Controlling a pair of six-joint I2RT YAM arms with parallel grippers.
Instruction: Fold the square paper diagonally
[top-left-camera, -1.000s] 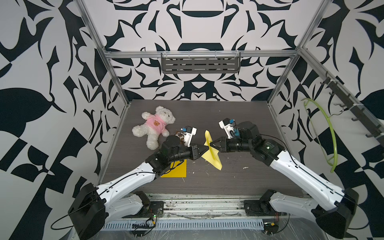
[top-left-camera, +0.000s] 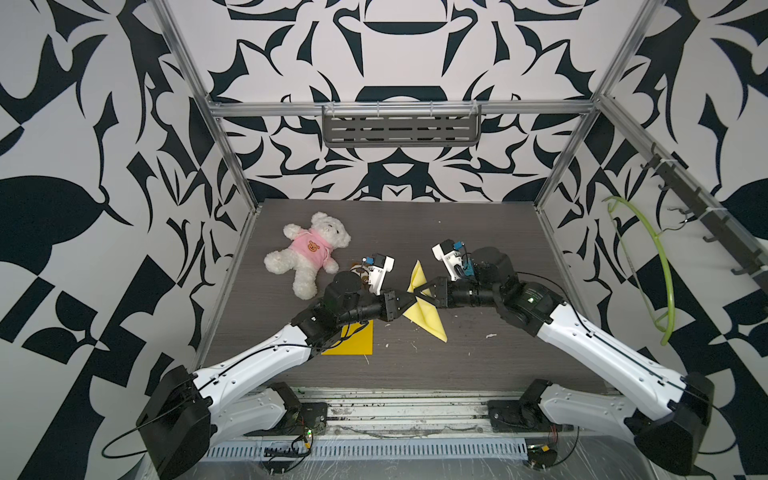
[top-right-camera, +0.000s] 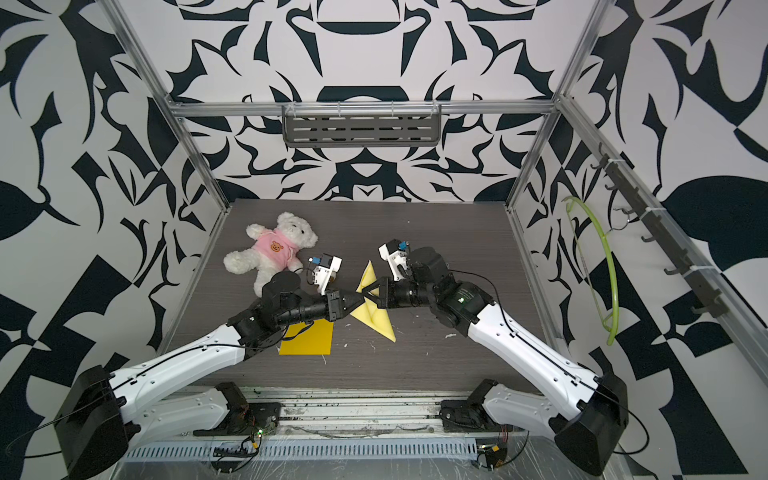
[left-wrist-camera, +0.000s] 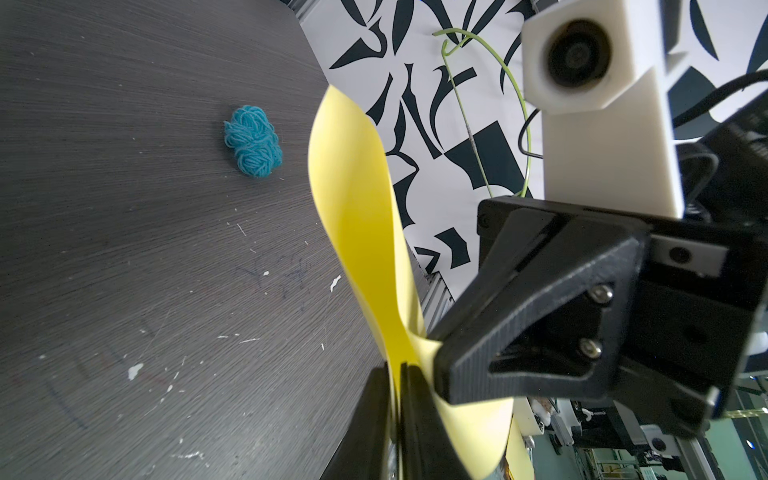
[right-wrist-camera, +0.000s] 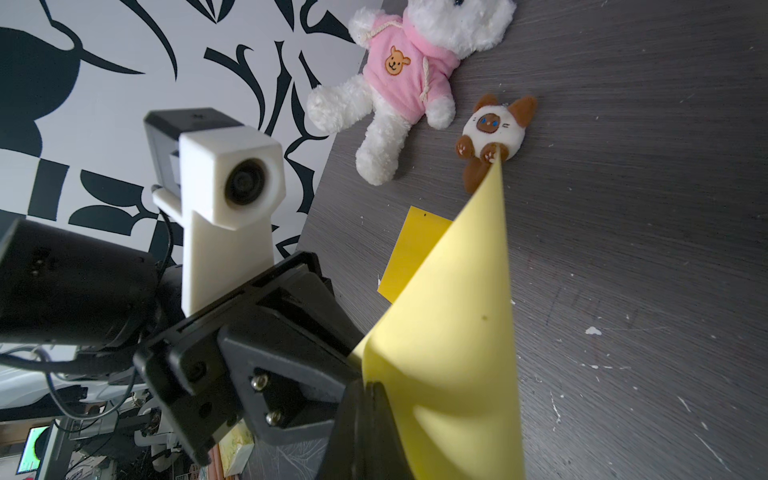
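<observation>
A pale yellow paper (top-left-camera: 429, 318) stands bent between my two grippers, its curled upper end rising in the left wrist view (left-wrist-camera: 348, 176). My left gripper is shut on it near the middle. My right gripper meets it from the other side and is shut at the paper's crease; whether the paper sits between its fingers is hidden. The two grippers' tips are very close together, and the paper partly hides them in both wrist views.
A flat darker yellow sheet (top-right-camera: 304, 342) lies under the left arm. A white teddy bear (right-wrist-camera: 408, 72) and a small cat plush (right-wrist-camera: 492, 132) lie at the left. Blue yarn (left-wrist-camera: 252, 140) lies to the right. The table's back right is clear.
My right gripper has moved slightly left toward the left one, and the paper between them has shifted a little. The left arm looks unchanged.
</observation>
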